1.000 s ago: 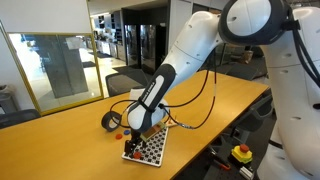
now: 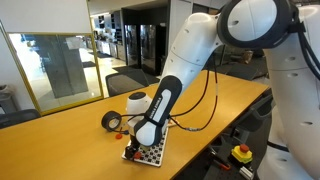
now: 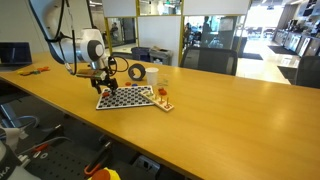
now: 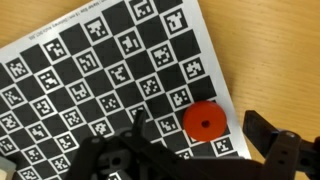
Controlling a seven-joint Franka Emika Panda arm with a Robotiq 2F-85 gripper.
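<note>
In the wrist view a round red piece (image 4: 205, 121) lies on the black-and-white patterned board (image 4: 95, 82), close to one edge. My gripper stands open, its dark fingers on either side of the red piece in that view, with nothing seen gripped. From exterior view 1, the gripper (image 2: 133, 150) is low over the near-left part of the board (image 2: 152, 154), and the red piece (image 2: 137, 155) shows beside a fingertip. Whether the fingers touch the board cannot be told.
A dark round object (image 2: 111, 121) sits behind the board, with a small red item (image 2: 118, 136) in front of it. A white cup (image 3: 151, 76) and a wooden rack (image 3: 158, 101) with colored pieces stand near the board. Much of the wooden table (image 3: 240, 115) is clear.
The arm has come lower and slightly leftward, bringing the gripper closer over the red piece. The board and the red piece look unmoved.
</note>
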